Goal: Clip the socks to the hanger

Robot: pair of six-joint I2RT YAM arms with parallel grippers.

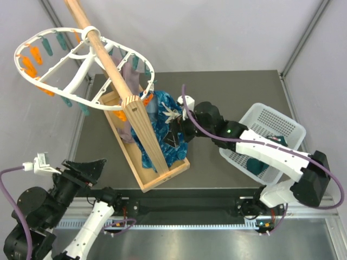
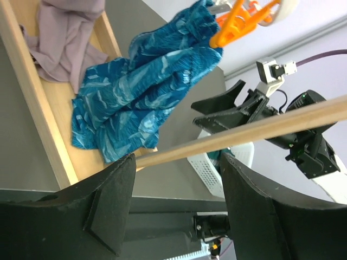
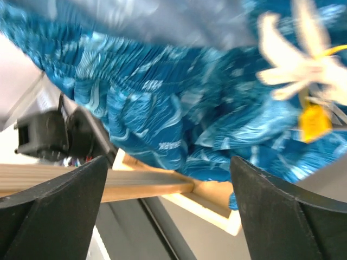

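Note:
The white round hanger (image 1: 79,75) with orange and teal clips is fixed on a wooden pole at the upper left. A blue patterned cloth item (image 1: 176,154) hangs from its near side; an orange clip (image 2: 233,27) meets its top edge in the left wrist view. A mauve cloth item (image 1: 132,77) hangs behind. Just right of the blue cloth, my right gripper (image 1: 172,138) stands open, fingers apart and empty in its wrist view. My left gripper (image 1: 97,170) is partly open and empty, at the lower left, away from the cloth.
The wooden tray base (image 1: 181,167) and the slanting wooden post (image 1: 145,132) lie between the two arms. At the right stands a white basket (image 1: 295,132) holding dark green items (image 1: 255,165). Grey table is bare between basket and tray.

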